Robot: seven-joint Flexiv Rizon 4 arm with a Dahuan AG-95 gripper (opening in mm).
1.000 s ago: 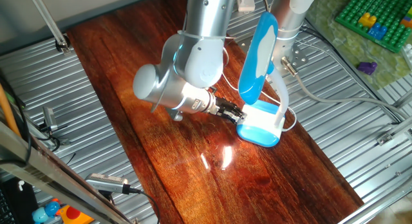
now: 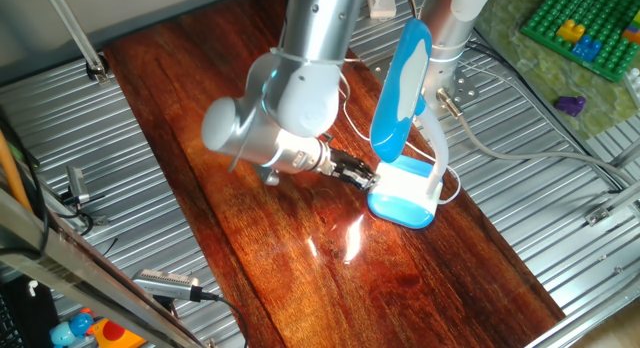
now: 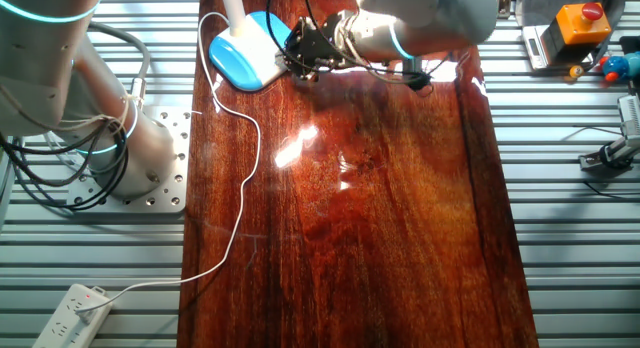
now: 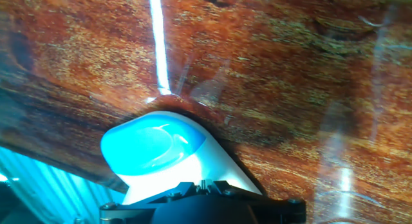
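Observation:
A desk lamp with a blue and white base point(image 2: 402, 211) stands on the wooden board, its blue-edged head point(image 2: 402, 88) raised above the base on a white stem. My gripper point(image 2: 373, 180) is low at the base's near side, its tips at or just over the white part; contact cannot be made out. From the other side, exterior view 2 shows the gripper point(image 3: 290, 54) beside the same base point(image 3: 236, 62). In the wrist view the black fingers of the gripper meet, shut, in front of the base point(image 4: 154, 145), with nothing visible between them.
A white cable point(image 3: 243, 183) runs from the lamp across the board to a power strip point(image 3: 72, 316). Most of the wooden board point(image 3: 350, 258) is bare. My own arm's base column point(image 2: 440, 63) rises behind the lamp.
The arm's wrist and elbow have shifted slightly toward the left. The gripper tips have stayed at the lamp base, and the lamp has not moved.

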